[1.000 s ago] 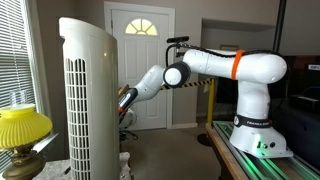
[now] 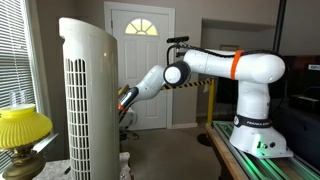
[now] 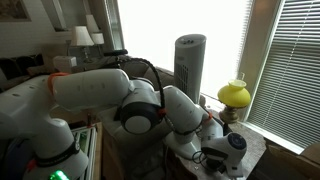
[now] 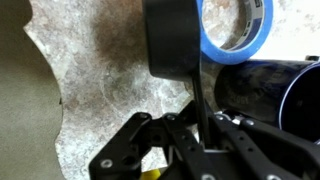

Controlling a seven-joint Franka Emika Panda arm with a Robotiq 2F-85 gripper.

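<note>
A black tool (image 4: pixel 173 40), with a broad flat head narrowing to a thin handle, runs up from my gripper in the wrist view. The fingers are shut on its handle. Beneath and beside it lie a roll of blue tape (image 4: pixel 262 32) and a dark blue mug (image 4: pixel 262 88), the mug just right of the fingers. In exterior view 1 the tall white tower hides the gripper. Low at the table in exterior view 2 is the dark wrist end of the arm (image 3: pixel 224 148); what it holds is too small to make out there.
The white tower (image 2: pixel 91 100) and a yellow lamp (image 2: pixel 22 128) stand on the table near the window. Mottled tabletop (image 4: pixel 95 100) lies bare left of the tool, ending at a wavy edge. Something yellow (image 4: pixel 151 174) peeks out below the gripper.
The forearm sits beside the tower just as it did before. The tower and lamp have not moved.
</note>
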